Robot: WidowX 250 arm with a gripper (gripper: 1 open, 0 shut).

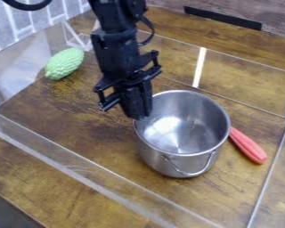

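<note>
My black gripper (134,109) points down over the left rim of a steel pot (181,147), its fingertips at or just inside that rim. It appears shut, and nothing shows held in it. The pot stands upright with a wire handle on its front side, and its visible interior looks empty. A red elongated object (248,146) lies right of the pot. A green bumpy oblong object (64,63) lies at the back left.
The wooden table (56,138) is clear at the front left and behind the pot to the right. Clear panels or edges run along its sides, and a grey wall with white lines stands behind at the upper left.
</note>
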